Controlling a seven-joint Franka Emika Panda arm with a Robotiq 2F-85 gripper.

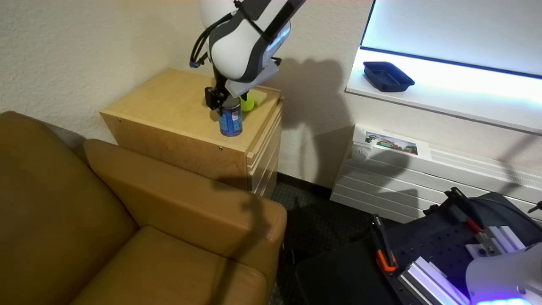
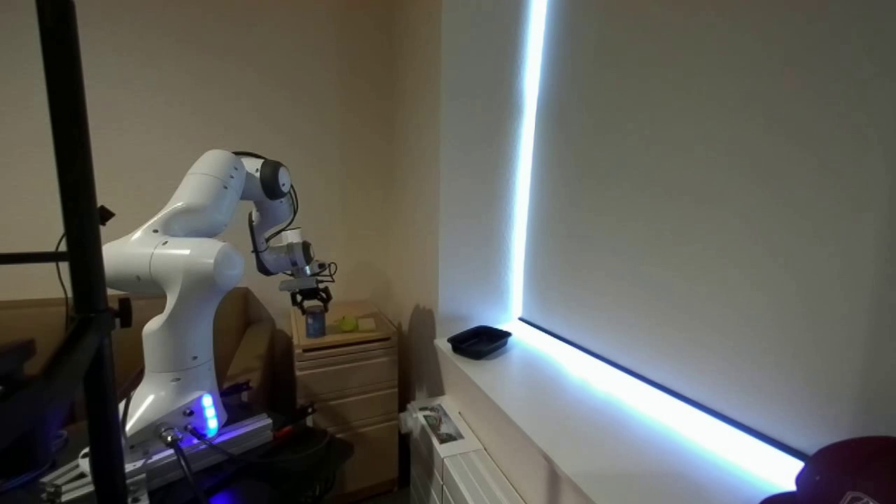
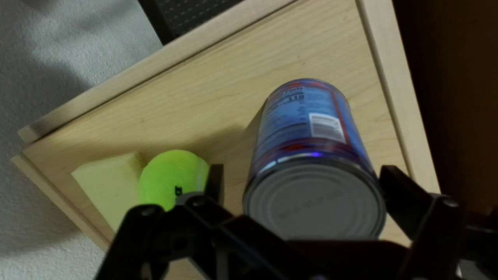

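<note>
A blue can [image 1: 231, 120] with a metal top stands upright on the wooden cabinet [image 1: 167, 104], close to its front corner. My gripper [image 1: 227, 99] points down at the top of the can. In the wrist view the fingers stand open, one finger [image 3: 215, 182] left of the can [image 3: 308, 126] with a gap and the other finger [image 3: 397, 191] close by its right side; whether that one touches is not clear. A yellow-green tennis ball [image 3: 170, 179] lies beyond the left finger, and a pale yellow block [image 3: 109, 184] is next to the ball.
A brown sofa [image 1: 188, 183] stands against the cabinet. The dark blue tray [image 1: 387, 76] is empty on the windowsill [image 2: 537, 403], above the white radiator [image 1: 386, 173]. Raised edges [image 3: 154, 70] run along parts of the cabinet top.
</note>
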